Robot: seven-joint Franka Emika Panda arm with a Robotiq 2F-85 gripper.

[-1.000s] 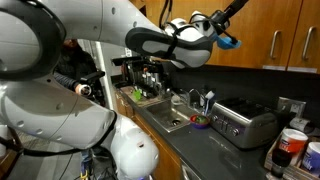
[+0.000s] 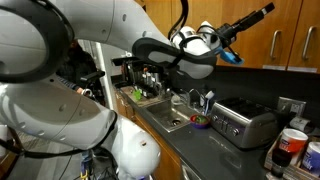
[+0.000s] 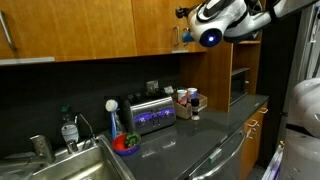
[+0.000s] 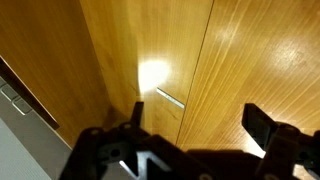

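Note:
My gripper is open, its two dark fingers well apart with nothing between them. In the wrist view it faces the wooden cabinet doors [image 4: 235,50], and a small silver bar handle [image 4: 170,97] shows beyond the gap, up and left of its middle. Seen from the first exterior side, the gripper [image 2: 268,9] is raised high before the upper cabinets, left of and above the vertical door handles [image 2: 275,44]. From the other side, the wrist is close to the cabinet handles [image 3: 175,37]; contact cannot be told.
Below is a dark counter [image 2: 215,155] with a silver toaster [image 2: 243,122], a sink [image 3: 75,165], a red bowl [image 3: 126,143] and a wooden box [image 3: 190,100] of cups and cans. The air between the counter and the upper cabinets is mostly free.
The gripper has tilted from pointing steeply up to pointing more to the right, and its end sits lower in the first exterior view. Counter items have not moved.

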